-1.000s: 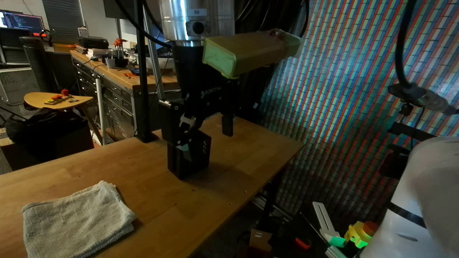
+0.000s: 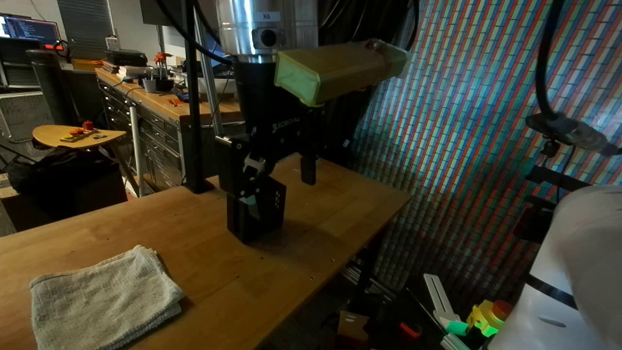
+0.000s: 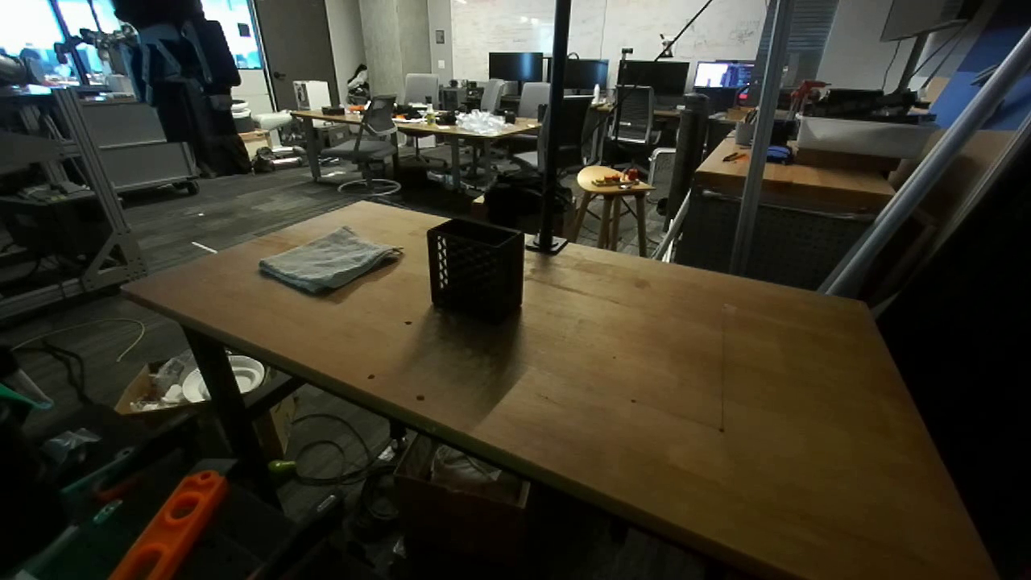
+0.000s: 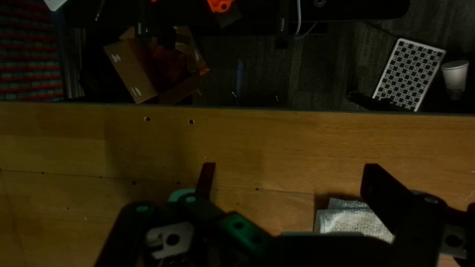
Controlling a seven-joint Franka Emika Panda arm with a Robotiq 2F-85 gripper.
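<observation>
A black crate-like basket [image 2: 265, 216] with perforated sides stands upright on the wooden table; exterior view 2 shows this basket [image 3: 476, 271] clear of the arm. Toward the table's other end lies a folded grey cloth [image 2: 105, 297], flat and apart from the basket. Only a corner of that cloth [image 4: 354, 220] appears in the wrist view, partly behind a finger. My gripper [image 2: 278, 189] points down, overlapping the basket's upper part in exterior view 1. Its fingers are wide apart, and bare tabletop shows between them in the wrist view [image 4: 289, 180]. I cannot make out the basket there.
A dark upright post [image 3: 551, 145] is fixed at the table's edge behind the basket. Much of the tabletop [image 3: 676, 387] is bare. Beyond the table's edge, an open cardboard box [image 4: 133, 66] sits below on the floor.
</observation>
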